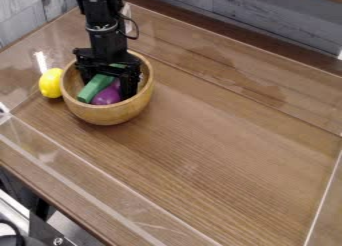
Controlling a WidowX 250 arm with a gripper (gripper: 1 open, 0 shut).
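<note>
My black gripper [107, 62] reaches down from the top left into a wooden bowl [120, 114]. In the bowl lie a green elongated object [95, 87] and a purple round object [108, 96]. The fingers are low among the contents, dark against dark, so whether they are open or shut and what is between them is hidden. A yellow object [51, 83] lies just outside the bowl on the left.
The wooden table [227, 160] is clear to the right and front. A grey wall runs behind its back edge at the top right. The table's left front edge shows at the lower left.
</note>
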